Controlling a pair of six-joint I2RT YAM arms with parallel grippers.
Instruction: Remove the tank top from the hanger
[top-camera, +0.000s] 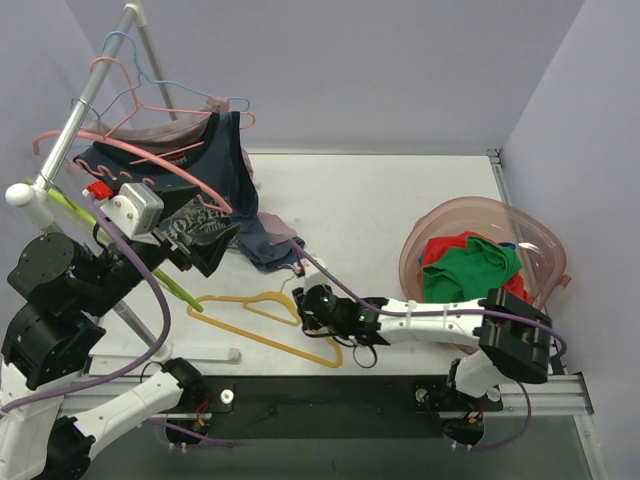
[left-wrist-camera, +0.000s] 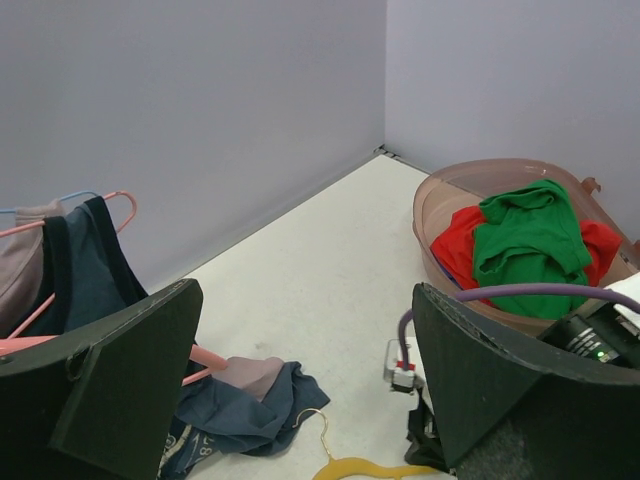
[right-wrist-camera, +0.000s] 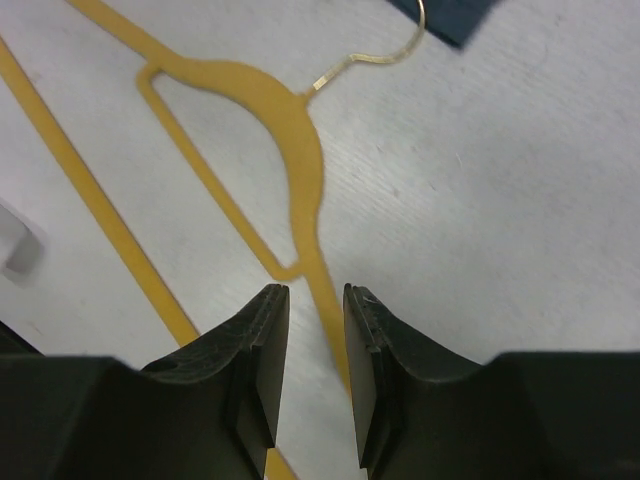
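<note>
A navy tank top (top-camera: 225, 165) hangs among pink and blue hangers (top-camera: 140, 108) on the rack at upper left, its lower part on the table. My left gripper (top-camera: 200, 225) is open in front of it, fingers empty. My right gripper (top-camera: 305, 300) is part open over an empty yellow hanger (top-camera: 240, 333) lying on the table; in the right wrist view nothing shows held between its fingers.
A pink translucent bin (top-camera: 420, 225) with green (top-camera: 460, 275) and red cloth stands at the right. A metal rack post (top-camera: 135, 325) with a green hanger is at the left. The back middle table (top-camera: 340, 200) is clear.
</note>
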